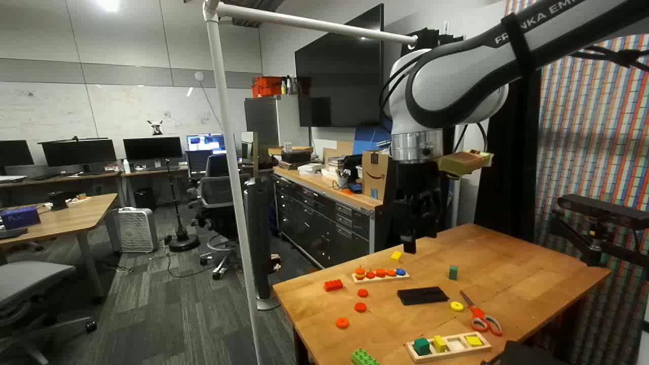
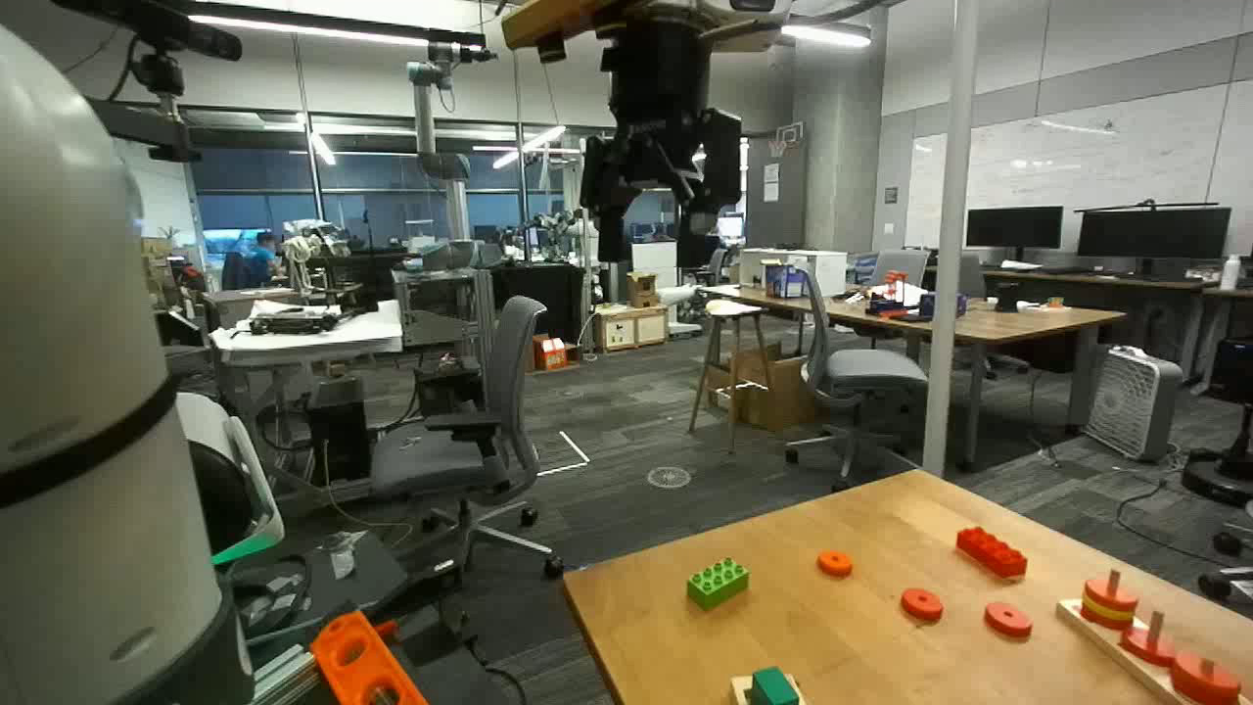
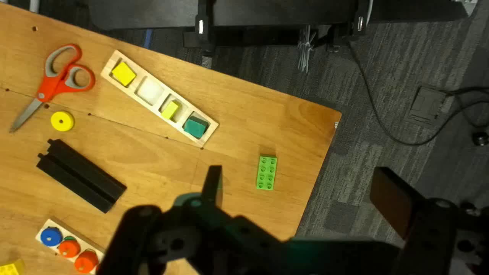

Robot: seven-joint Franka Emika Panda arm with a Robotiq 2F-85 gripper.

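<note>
High over the table, my gripper stands open with nothing between its fingers; the gripper (image 2: 658,235) also shows well above the tabletop in exterior view 2. Below it in the wrist view lies a green toy brick (image 3: 266,172), near the table's corner. A wooden tray (image 3: 149,89) with square compartments holds a yellow block (image 3: 123,73) at one end, a smaller yellow block (image 3: 170,109) and a green block (image 3: 195,126) at the other end; one compartment is empty. A peg board (image 1: 381,277) carries several coloured rings.
Orange-handled scissors (image 3: 57,82), a yellow ring (image 3: 62,121) and a black grooved piece (image 3: 82,174) lie on the table. Loose red rings (image 1: 342,323), a red brick (image 1: 332,285), a green block (image 1: 453,271) and a yellow brick (image 1: 396,255) are scattered around. The table's right side is clear.
</note>
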